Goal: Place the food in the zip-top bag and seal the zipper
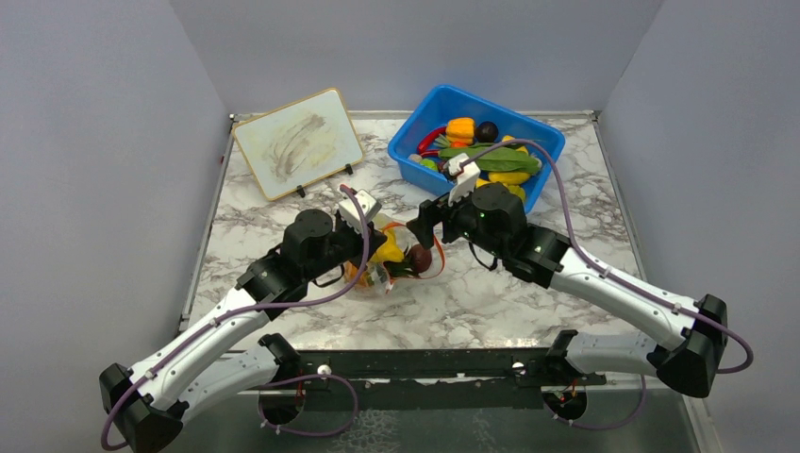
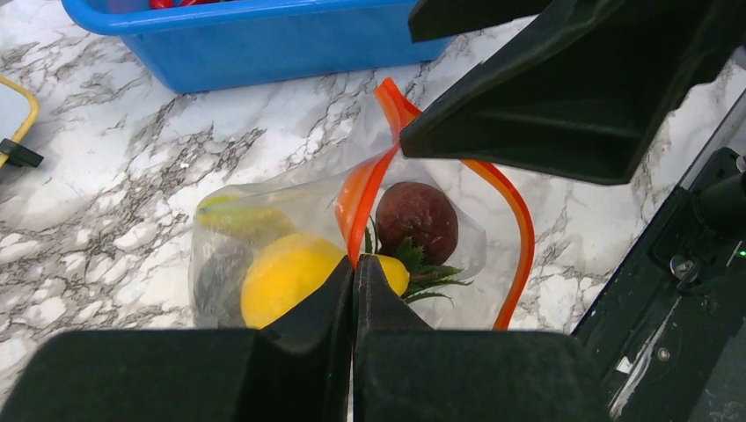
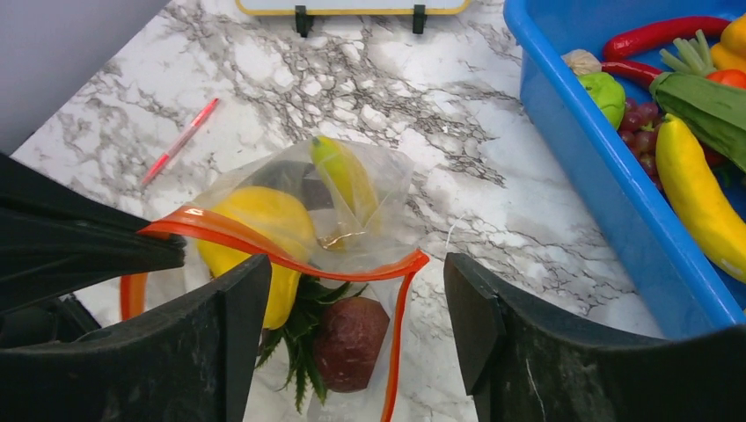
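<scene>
A clear zip bag [image 2: 211, 281] with an orange zip edge [image 2: 519, 237] lies on the table, its mouth gaping open. Inside it show a yellow pepper [image 3: 264, 215], a dark red round item [image 3: 352, 343], green spiky leaves [image 3: 303, 343] and a yellow-green piece [image 3: 341, 174]. My left gripper is shut on the orange zip edge at the mouth. My right gripper stands open over the other side of the mouth. A corner of the zip edge shows between its spread fingers, with neither finger closed on it.
A blue bin [image 1: 401, 146] of other food stands behind the bag to the right. At the back left is a whiteboard [image 1: 297, 142] on small feet. A red-and-white marker [image 3: 180, 141] lies on the marble table. The table's right part is clear.
</scene>
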